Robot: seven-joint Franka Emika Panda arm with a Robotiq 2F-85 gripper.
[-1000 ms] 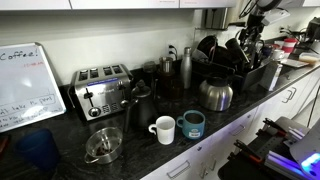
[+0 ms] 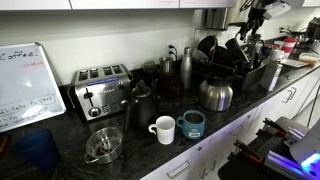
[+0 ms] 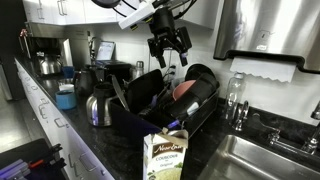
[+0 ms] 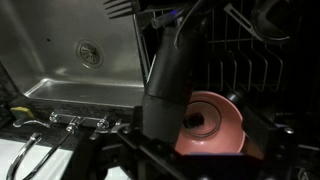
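Observation:
Above the black dish rack [image 3: 140, 122], my gripper [image 3: 170, 68] hangs pointing down from the arm. Exterior view 1 has the gripper [image 2: 250, 38] small at the upper right, over the same crowded rack. From the wrist, its fingers look open, with dark fingers at the lower edge of the view. A tall black object [image 4: 170, 85] rises below them, and no grip on it shows. Beside that lies a pink bowl [image 4: 222, 120]. A fork [image 4: 121, 9] sticks out at the top. Much of the rack's inside is too dark to make out.
The sink [image 3: 245, 160] adjoins the rack, with its faucet [image 3: 300, 142] behind. A carton [image 3: 165, 157] stands in front of the rack. Farther along the counter are a kettle [image 2: 215, 94], a white mug [image 2: 163, 129], a teal mug [image 2: 191, 124] and a toaster [image 2: 102, 90].
The arm has shifted slightly near the rack at the upper right. The mugs, kettle and toaster have stayed in place.

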